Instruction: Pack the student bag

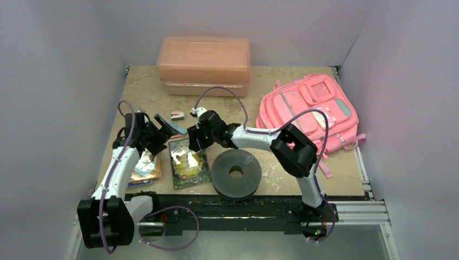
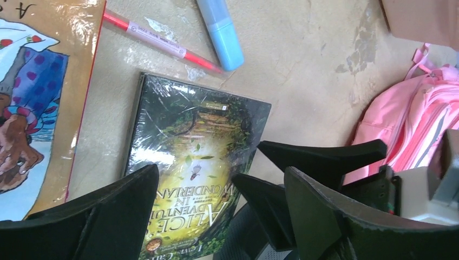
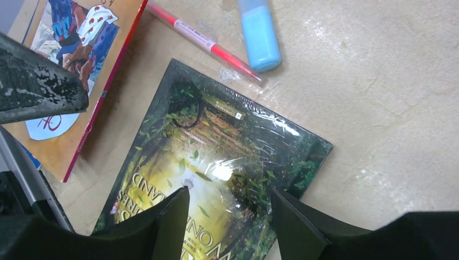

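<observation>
The dark green Alice book [image 1: 189, 165] lies on the table, its cover up, at the left of the work area. Over its right part is my right gripper, open, with a gap between its fingers and the cover below. My left gripper is open as well, by the book's upper left corner in the top view, its fingers wide apart. A brown picture book [image 3: 81, 124] lies left of the Alice book, partly under the left arm. Beyond them are a red pen [image 3: 203, 40] and a blue highlighter [image 3: 262, 40]. The pink bag [image 1: 308, 108] rests at the right.
A small stapler [image 1: 177, 116] sits above the highlighter. The grey ring [image 1: 236, 187] stands close to the book's right side. A large translucent peach box [image 1: 204, 65] fills the back. Bare table lies between the box and the bag.
</observation>
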